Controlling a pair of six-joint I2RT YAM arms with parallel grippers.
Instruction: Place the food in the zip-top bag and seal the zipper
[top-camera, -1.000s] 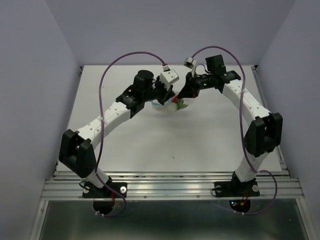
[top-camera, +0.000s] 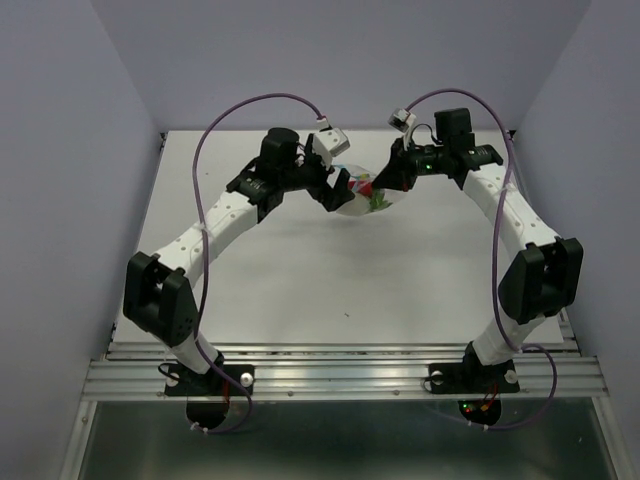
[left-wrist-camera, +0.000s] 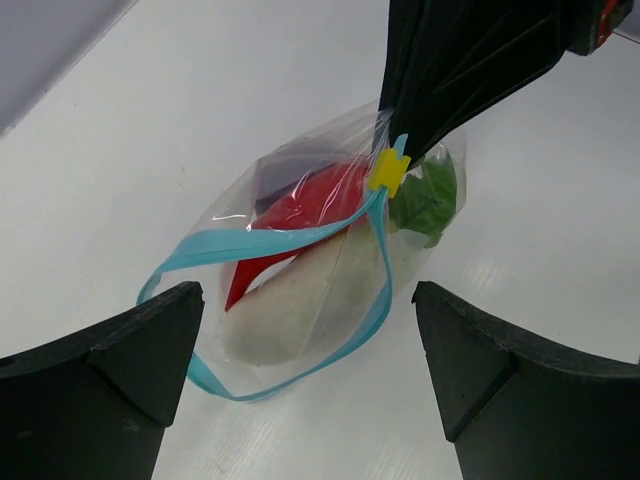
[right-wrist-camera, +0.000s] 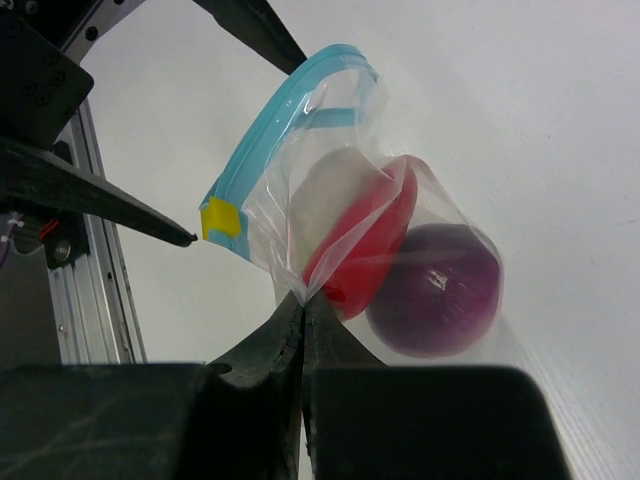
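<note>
The clear zip top bag (left-wrist-camera: 330, 310) has a blue zipper strip (left-wrist-camera: 235, 245) with a yellow slider (left-wrist-camera: 388, 172) at one corner. Its mouth gapes open in the left wrist view. Inside show a red food piece (right-wrist-camera: 370, 235), a purple round one (right-wrist-camera: 440, 290), a pale one (left-wrist-camera: 290, 300) and a green one (left-wrist-camera: 428, 195). My right gripper is shut, with gathered bag film pinched at its tips close to the slider corner. Fingers wide apart, my left gripper stands open in front of the mouth, nothing held between them.
Around the bag the white table (top-camera: 300, 280) is clear, with much free room in front. A metal rail (top-camera: 330, 365) runs along the near edge. Both arms reach in close together over the bag.
The bag and my right gripper have shifted to the right. My left gripper's fingers have spread apart near the bag's mouth.
</note>
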